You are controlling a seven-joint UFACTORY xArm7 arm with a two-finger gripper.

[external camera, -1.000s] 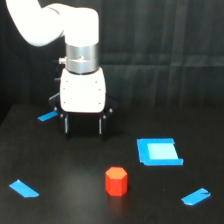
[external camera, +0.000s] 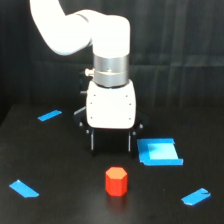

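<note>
A red six-sided block (external camera: pixel 116 181) rests on the black table in the lower middle of the camera view. My gripper (external camera: pixel 111 149) hangs higher in the picture, behind the block or above it; which of these cannot be told. Two thin dark fingers (external camera: pixel 92 138) point down, set wide apart, and nothing shows between them. To the right lies a square outlined in blue tape (external camera: pixel 143 148), with a pale blue patch (external camera: pixel 162 152) inside it.
Strips of blue tape mark the table at the back left (external camera: pixel 50 115), front left (external camera: pixel 23 188) and front right (external camera: pixel 196 197). Dark curtains hang behind. Around the red block, the table surface is clear.
The arm and gripper have shifted right and somewhat lower in the picture, closer to the red block and the taped square. The block has not moved.
</note>
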